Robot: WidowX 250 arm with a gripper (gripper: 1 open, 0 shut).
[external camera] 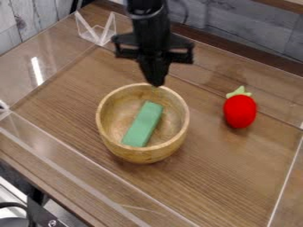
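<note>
My dark gripper (148, 80) hangs above the back of a tan oval bowl (110, 120), its fingers shut with nothing visible between them. In the bowl lies a flat green block (142, 125), tilted diagonally, clear of the gripper.
A red tomato-like object (240, 112) with a light green top lies on the wooden table (236, 168) to the right of the bowl. The left side and front right of the table are clear.
</note>
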